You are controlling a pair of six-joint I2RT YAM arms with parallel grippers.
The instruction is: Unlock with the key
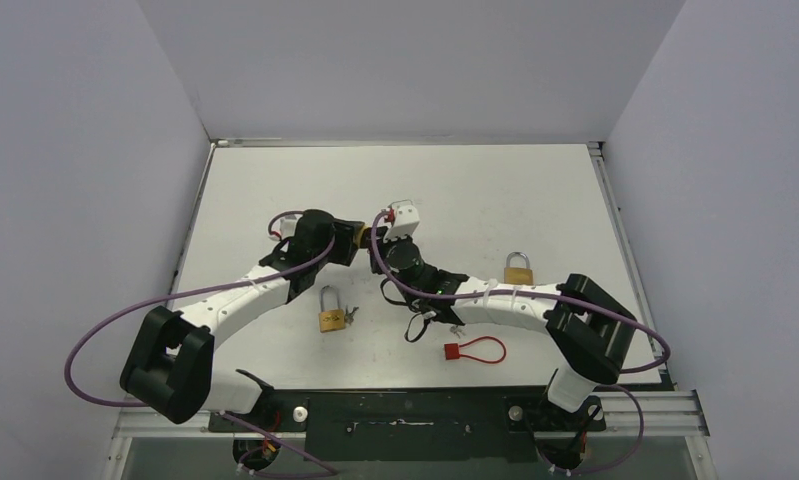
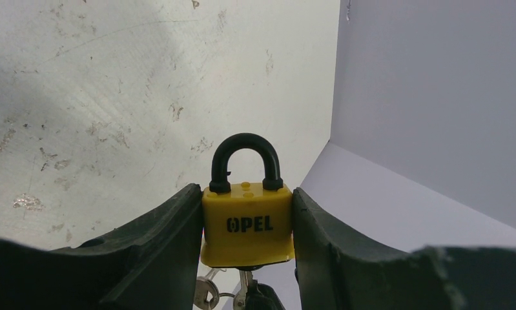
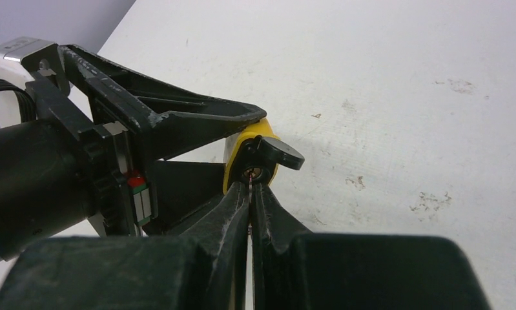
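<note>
A yellow padlock (image 2: 247, 223) lettered OPEL, with a black shackle (image 2: 245, 142), is clamped between the fingers of my left gripper. Both shackle legs sit at the body. In the right wrist view, the underside of the padlock (image 3: 263, 129) faces my right gripper, its black cover flap (image 3: 281, 152) swung aside from the keyhole (image 3: 258, 173). The right fingers are shut on a key, seen edge-on with its tip at the keyhole. From the left wrist view, the key (image 2: 245, 279) meets the padlock's underside, another key (image 2: 205, 292) hanging beside it. How deep it sits cannot be seen.
On the white table (image 1: 495, 200) lie a brass padlock (image 1: 332, 320) with keys (image 1: 351, 315), another brass padlock (image 1: 518, 276) at right, and a red padlock (image 1: 452, 352) with a long shackle. Loose keys (image 1: 458, 331) lie near the red one. The back of the table is clear.
</note>
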